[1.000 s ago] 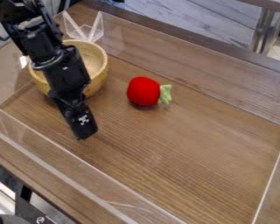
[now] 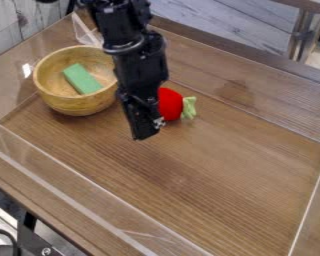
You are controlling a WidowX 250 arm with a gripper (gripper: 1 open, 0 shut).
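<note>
My black gripper (image 2: 145, 131) hangs over the middle of the table, shut, with nothing visible between its fingers. Just behind it and to its right sits a red object with a light green top (image 2: 171, 104), like a strawberry or tomato, partly hidden by the arm. A yellow bowl (image 2: 53, 89) stands at the upper left, holding a green block (image 2: 80, 78); the arm covers part of its right side.
The wooden table (image 2: 223, 190) is clear across the front and right. A pale rail or ledge runs along the top right corner, and a dark cable lies at the lower left edge.
My gripper has moved right and up from beside the bowl to near the red object, uncovering the green block in the bowl.
</note>
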